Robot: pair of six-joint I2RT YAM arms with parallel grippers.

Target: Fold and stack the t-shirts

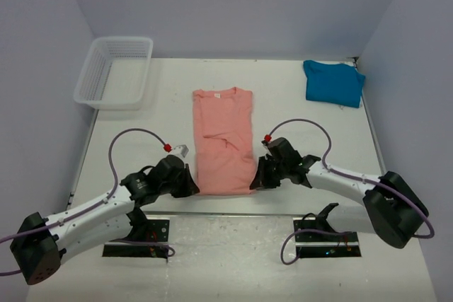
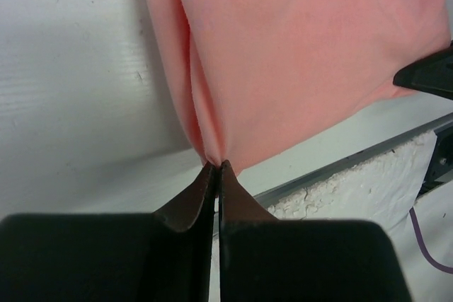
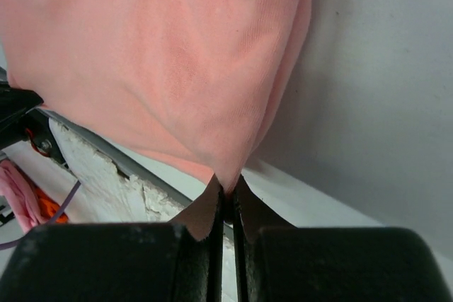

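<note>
A pink t-shirt (image 1: 225, 139), folded into a long narrow strip, lies on the white table with its collar at the far end. At its near left corner my left gripper is shut on the pink cloth, pinching a thin gather. The near right corner is held the same way: my right gripper is shut on it. Between the two grippers the bottom edge runs nearly straight, just short of the table's front edge. A blue t-shirt (image 1: 333, 84), folded to a flat rectangle, rests at the far right.
An empty white basket (image 1: 113, 104) stands at the back left. Bare table (image 1: 283, 90) lies between the pink and blue shirts. Beyond the front edge, the right wrist view shows pink cloth (image 3: 21, 192) and orange cloth (image 3: 51, 206) low at the left.
</note>
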